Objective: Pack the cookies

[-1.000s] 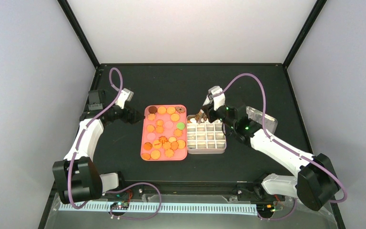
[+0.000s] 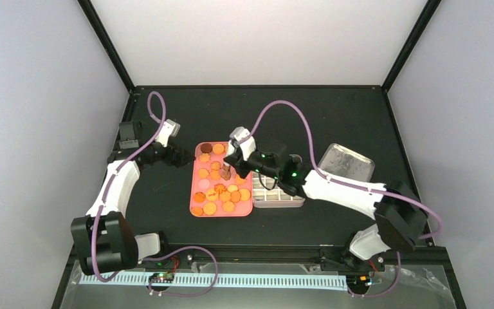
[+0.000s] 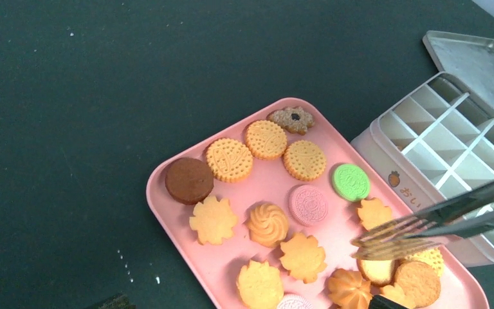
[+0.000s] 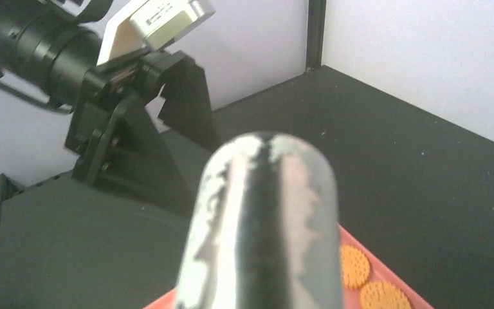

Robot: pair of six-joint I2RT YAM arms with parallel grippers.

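The pink tray [image 2: 196, 193] carries several cookies, among them a brown round one [image 3: 189, 180], a green one [image 3: 351, 182] and a pink one [image 3: 308, 205]. Beside it stands the white divided box [image 2: 278, 203]; the compartments visible in the left wrist view look mostly empty, with a brownish bit low in one. Over the tray, my right gripper [image 2: 233, 166] is shut on metal tongs [image 3: 399, 240], whose slotted tips hang above the cookies with no cookie visible between them. Left of the tray, my left gripper [image 2: 188, 158] is open and empty.
A metal lid [image 2: 347, 161] lies behind the box on the right. The right arm passes over the box and hides part of it from above. The dark table is clear behind and left of the tray.
My right gripper has moved left from above the box to over the tray with the tongs. The left arm, tray and box stay where they were.
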